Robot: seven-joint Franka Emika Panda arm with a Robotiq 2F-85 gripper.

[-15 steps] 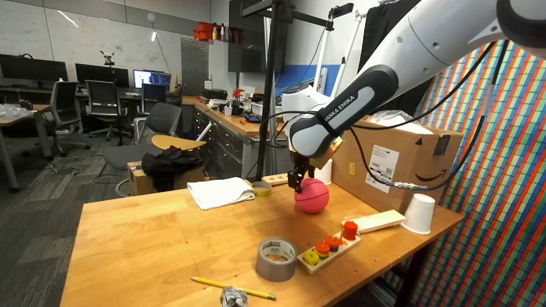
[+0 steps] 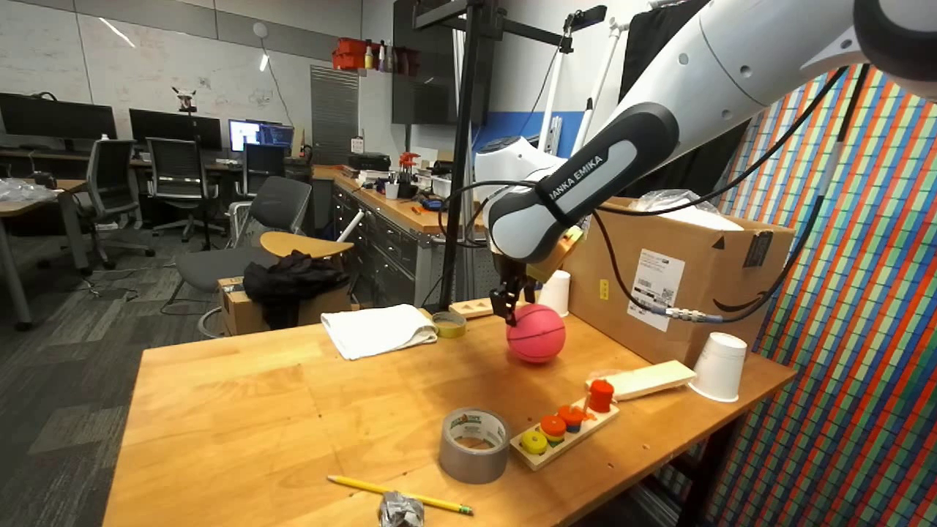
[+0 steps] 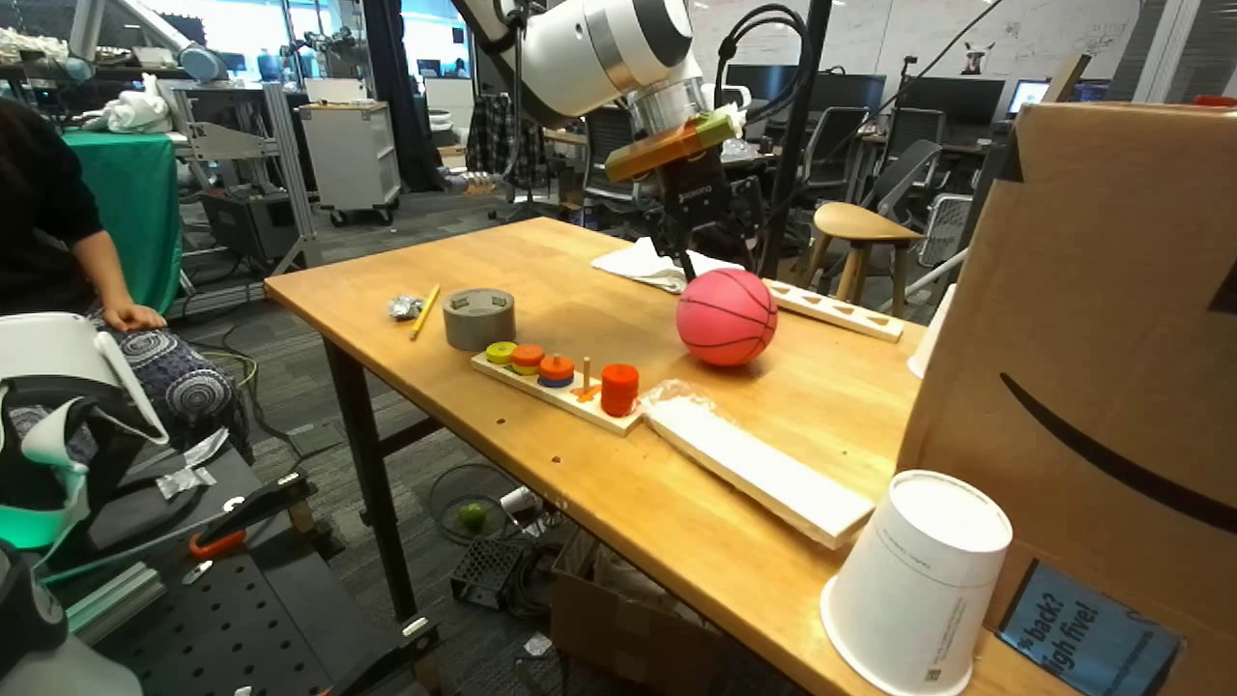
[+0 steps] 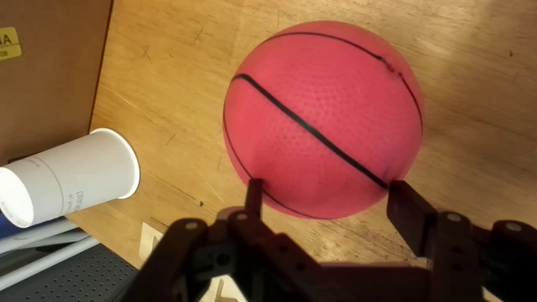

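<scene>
A pink basketball (image 2: pixel 536 334) with black seam lines sits on the wooden table, close to the cardboard box. My gripper is at the ball's near edge in the wrist view, its dark fingers spread apart. The left fingertip overlaps the ball's outline, and the right one meets its lower right edge. Whether either finger presses on the ball cannot be told. Exterior view 2 shows the gripper (image 3: pixel 713 269) tilted over the top of the ball (image 3: pixel 727 318), on the side toward the white cloth.
The cardboard box (image 2: pixel 676 281) stands behind the ball, with a white cup (image 4: pixel 75 176) beside it. A ring-stacking toy (image 2: pixel 566 430), wooden board (image 3: pixel 754 464) and silver tape roll (image 2: pixel 475 446) lie nearer the front. A folded white cloth (image 2: pixel 378 330) lies left; the table's left part is mostly clear.
The arm and gripper have shifted slightly up and to the left in exterior view 1. The ball stays in almost the same place.
</scene>
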